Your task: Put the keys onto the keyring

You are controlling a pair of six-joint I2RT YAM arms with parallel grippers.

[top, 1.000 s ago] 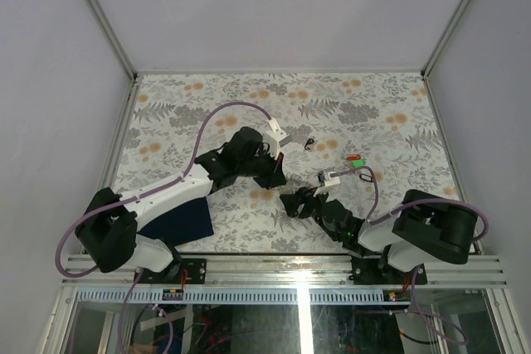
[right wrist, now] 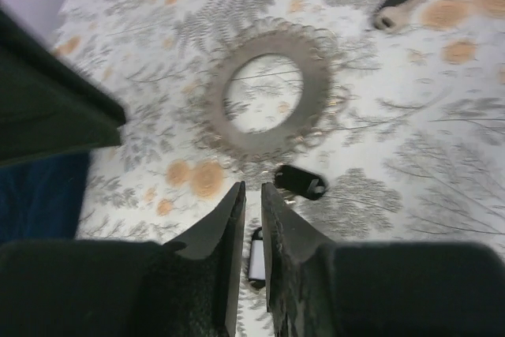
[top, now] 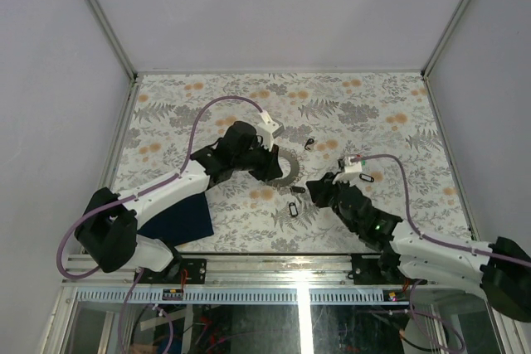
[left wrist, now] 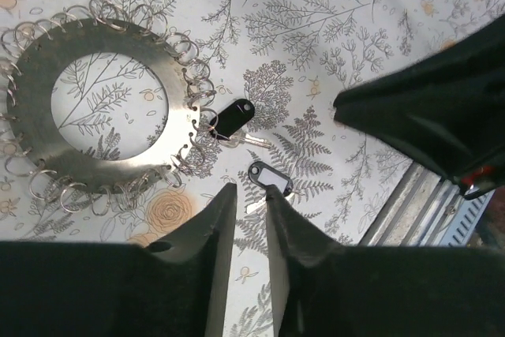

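Note:
A flat metal ring (left wrist: pixel 35 76) carries many small wire loops around its edge. Close against its right side lies a black key tag (left wrist: pixel 233 118) with a silver key (left wrist: pixel 251 140); a loop is at the tag's end, but I cannot tell if it is threaded. Below it lies a white-faced key tag (left wrist: pixel 271 177). My left gripper (top: pixel 269 175) is above the ring's lower left, fingers slightly apart and empty. Right of the black tag (right wrist: pixel 300 181), my right gripper (top: pixel 314 194) hovers, also slightly open, nothing visible between its fingers.
Another key (top: pixel 309 143) lies beyond the ring, and a key tag (top: pixel 366 177) lies to the right, near the right arm. A dark blue cloth (top: pixel 178 221) covers the front left. The back of the patterned table (top: pixel 249 84) is clear.
My right gripper has moved right, away from the ring, uncovering the white-faced tag and the black tag. My left gripper has shifted slightly left, showing more of the ring.

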